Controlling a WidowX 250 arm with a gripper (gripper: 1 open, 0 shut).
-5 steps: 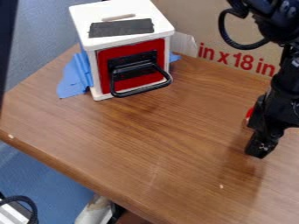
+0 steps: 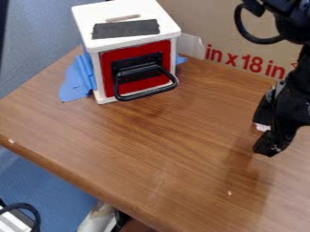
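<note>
The black robot gripper (image 2: 274, 131) is at the right edge above the wooden table (image 2: 133, 163), seen from the side; whether its fingers are open or shut is unclear. A small pale object shows just behind it, mostly hidden. A white toy oven (image 2: 87, 27) with a red front, a black door handle and a dark top patch stands at the back left.
A blue cloth (image 2: 75, 82) lies beside and behind the oven. A cardboard box (image 2: 224, 45) with red lettering stands at the back. The middle and front of the table are clear. Cables and other items sit beyond the lower left edge.
The gripper has moved slightly up and to the right. The red bit seen behind it earlier is now hidden, and a pale patch shows there.
</note>
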